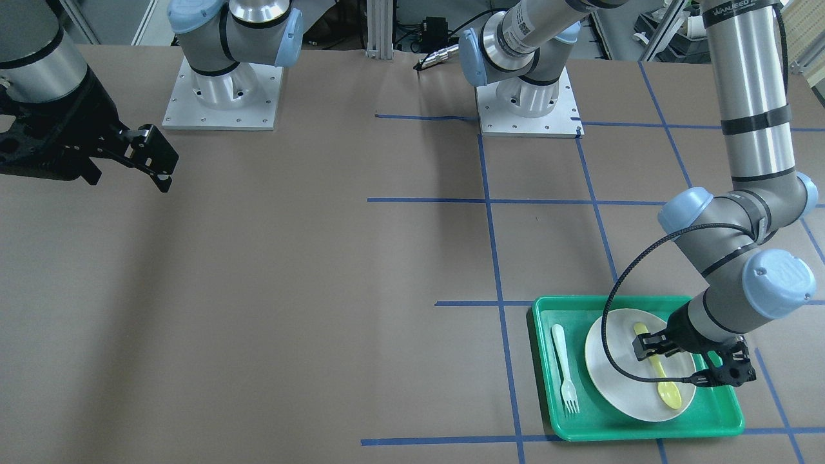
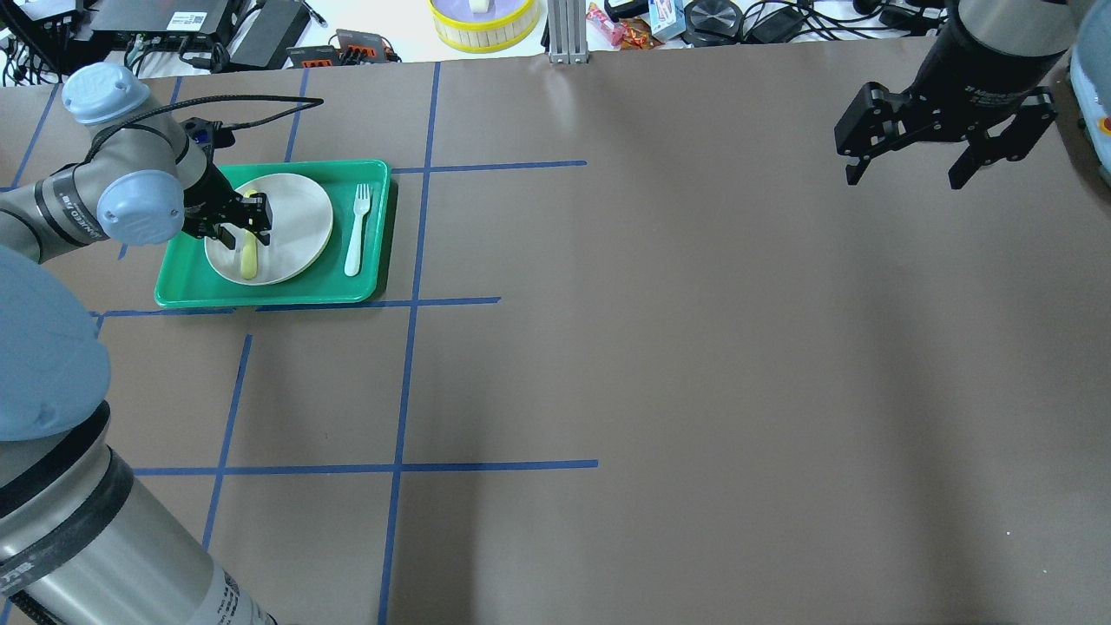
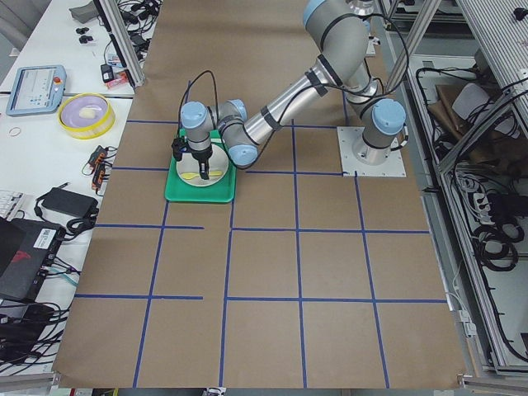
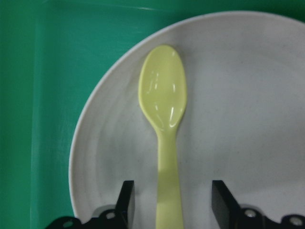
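A yellow spoon [image 4: 162, 90] lies on a white plate [image 1: 619, 379] inside a green tray [image 1: 580, 425]. In the left wrist view my gripper is open, its two fingers low on either side of the spoon's handle, apart from it, with the plate beneath. From the front, the gripper hides part of the plate and spoon. A white plastic fork [image 1: 564, 363] lies in the tray beside the plate.
Another black gripper [image 2: 943, 135] hangs over the far side of the table, well away from the tray. Two more arm bases [image 1: 224, 116] stand at the back. The middle of the taped table [image 2: 677, 365] is clear.
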